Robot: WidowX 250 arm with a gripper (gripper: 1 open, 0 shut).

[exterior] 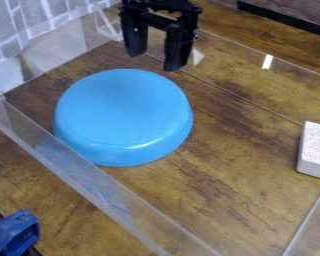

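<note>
A black gripper (156, 45) hangs at the top centre of the camera view, its two fingers spread open and pointing down, above and behind a large round blue disc (123, 112). The disc lies flat on the wooden floor of a clear-walled tray. I see nothing held between the fingers.
A white rectangular block (314, 150) lies at the right edge. A clear plastic wall (69, 170) runs diagonally along the lower left, with a blue object (9, 232) outside it. The wooden surface right of and below the disc is clear.
</note>
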